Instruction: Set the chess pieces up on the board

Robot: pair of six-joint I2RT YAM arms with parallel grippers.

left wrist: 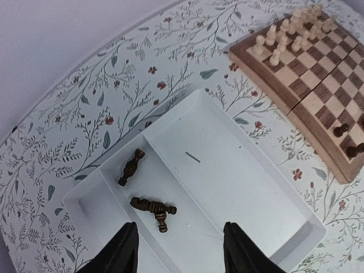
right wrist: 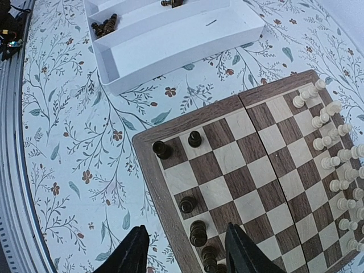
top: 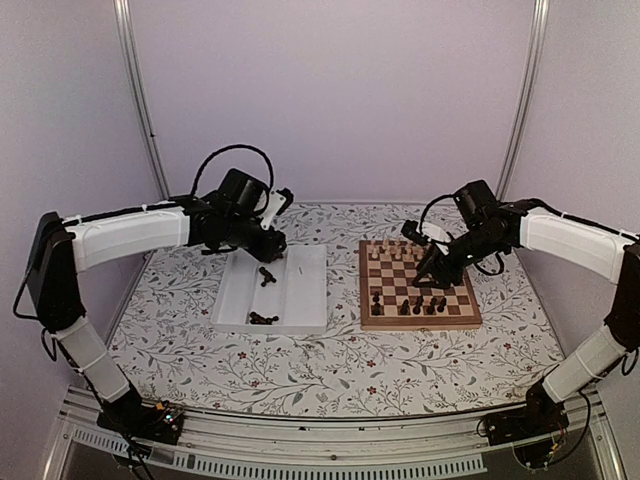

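The wooden chessboard [top: 370, 322] lies on the right, with light pieces [right wrist: 335, 162] in rows at its far side. Several dark pieces [right wrist: 198, 233] stand along the near side. My right gripper is open above that near side, nothing between its fingers. In the white tray [left wrist: 267, 170], loose dark pieces [left wrist: 153, 206] lie on their sides in the middle compartment. Over the back of the tray hangs my left gripper, its fingers apart and empty.
More dark pieces [right wrist: 104, 26] lie piled at the near end of the tray. A thin dark stick-like mark [left wrist: 193, 157] shows in the wide right compartment. Between tray and board the flowered cloth [top: 343, 290] is clear.
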